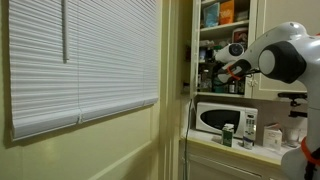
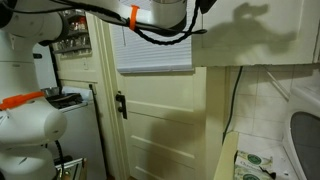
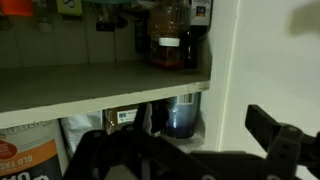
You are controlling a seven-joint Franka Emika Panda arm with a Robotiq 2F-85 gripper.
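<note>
My gripper is inside an open wall cabinet, its two black fingers standing apart. The left finger [image 3: 148,150] lies in front of the lower-shelf goods, and the right finger [image 3: 270,128] is against the pale cabinet side. A dark blue jar [image 3: 183,115] shows behind the gap on the lower shelf. Nothing is seen between the fingers. In exterior view 1 the gripper [image 1: 222,73] reaches into the cabinet's lower shelves, small and partly hidden by its own wrist.
An orange-and-white can [image 3: 30,150] stands at the lower left. The shelf edge [image 3: 110,98] crosses above the fingers, carrying a brown jar [image 3: 170,35]. Below the cabinet are a white microwave [image 1: 220,117] and several counter items. A cabinet door [image 1: 285,25] is at the right.
</note>
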